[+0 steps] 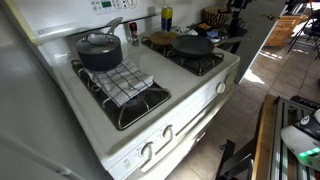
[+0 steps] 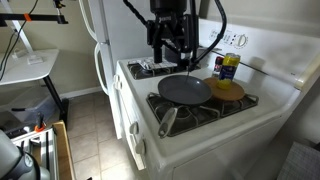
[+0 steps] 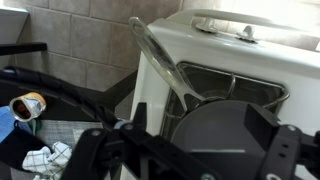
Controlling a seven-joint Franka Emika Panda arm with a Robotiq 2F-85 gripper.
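Note:
My gripper stands open, its two fingers wide apart at either side of the wrist view with nothing between them. Below it lies a dark round frying pan, whose long metal handle points away to the upper left. In exterior view 2 the same pan rests on the stove's burner grate, handle toward the front edge. There the gripper hangs above the pan, apart from it.
A lidded dark pot and a striped cloth sit on the other burners. Behind the pan are a brown round item and a yellow-and-blue container. Oven knobs line the stove front.

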